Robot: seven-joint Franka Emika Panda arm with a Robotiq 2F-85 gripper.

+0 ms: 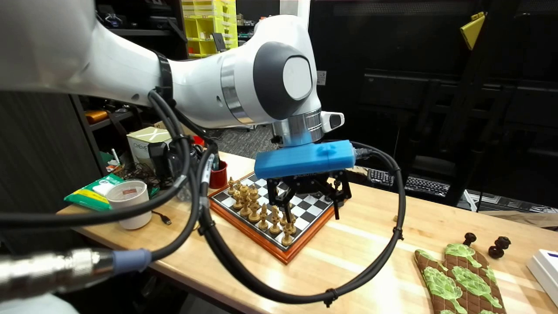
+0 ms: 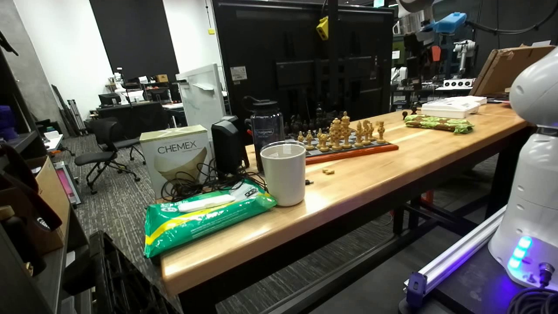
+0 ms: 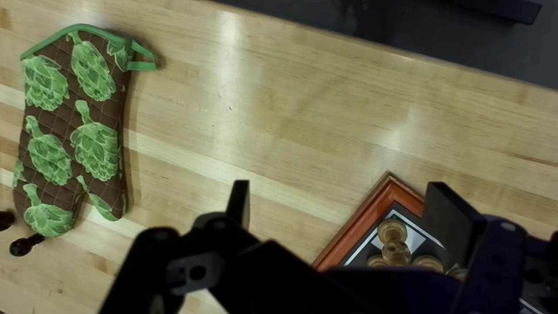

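Note:
My gripper is open above the table, its two dark fingers wide apart with nothing between them. In exterior view 1 the gripper hangs over the near right side of the chessboard. Light wooden chess pieces stand along the board's near side. The wrist view shows only a corner of the board, its red-brown frame and a few light pieces beside the right finger; the gripper body hides the rest. Dark pieces are faintly visible behind the light ones in exterior view 2.
A brown and green oven mitt lies right of the board, with dark chess pieces near it. A white cup, a green packet and a bottle crowd the opposite end. Bare tabletop separates board and mitt.

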